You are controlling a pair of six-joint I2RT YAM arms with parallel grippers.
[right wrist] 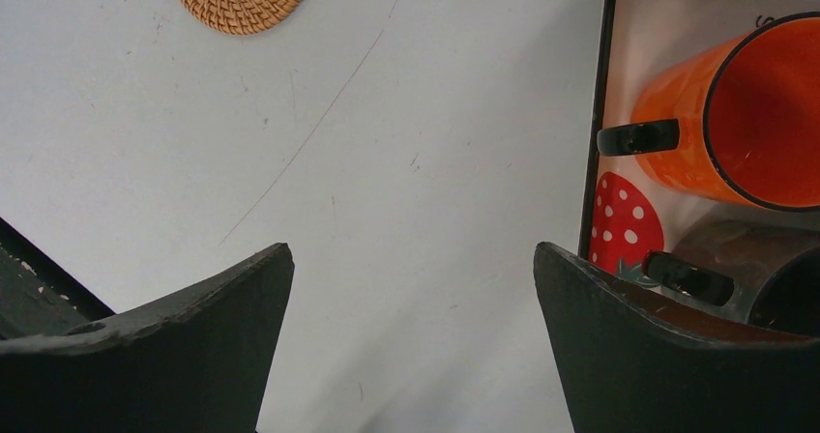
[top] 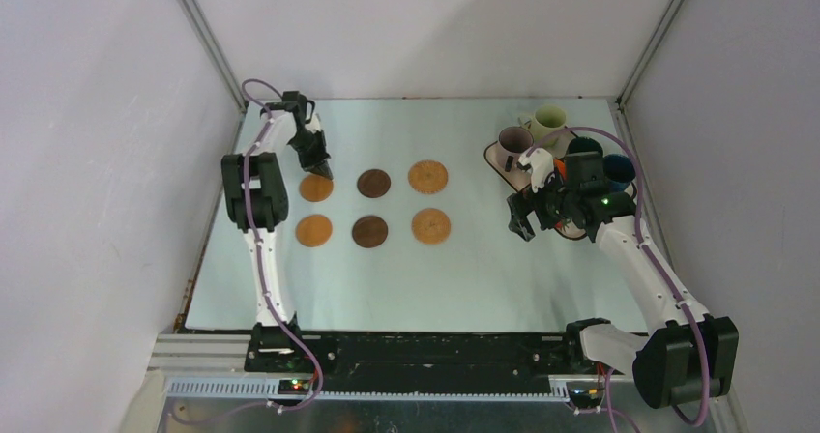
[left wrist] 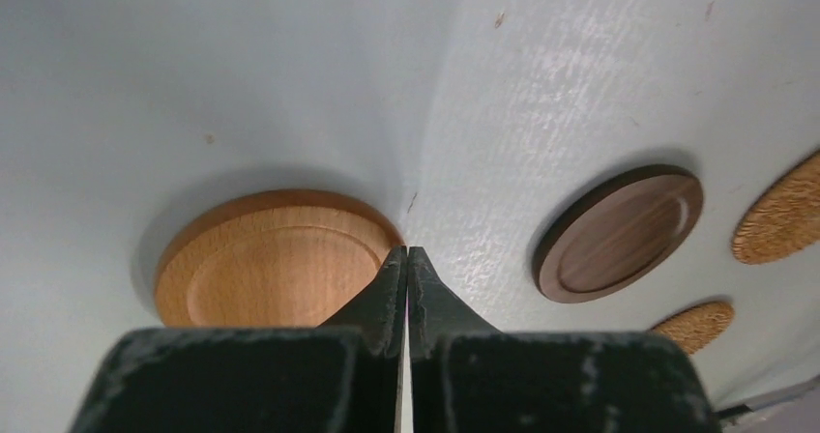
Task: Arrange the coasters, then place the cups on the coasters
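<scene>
My left gripper (top: pixel 319 170) is shut, low at the upper edge of a light wooden coaster (top: pixel 315 189); in the left wrist view its tips (left wrist: pixel 407 251) meet beside that coaster (left wrist: pixel 261 269), with nothing seen between them. A dark coaster (left wrist: pixel 614 235) lies to the right. My right gripper (top: pixel 527 216) stands open and empty at the left edge of the tray of cups. In the right wrist view an orange cup (right wrist: pixel 667 95) and a dark-rimmed cup (right wrist: pixel 730 259) lie in the tray, right of the fingers.
Six coasters in wood, dark wood and woven finishes form two rows on the table's left and middle. The tray at the right also holds pink (top: pixel 514 143), green (top: pixel 549 119) and blue (top: pixel 619 172) cups. The front middle of the table is clear.
</scene>
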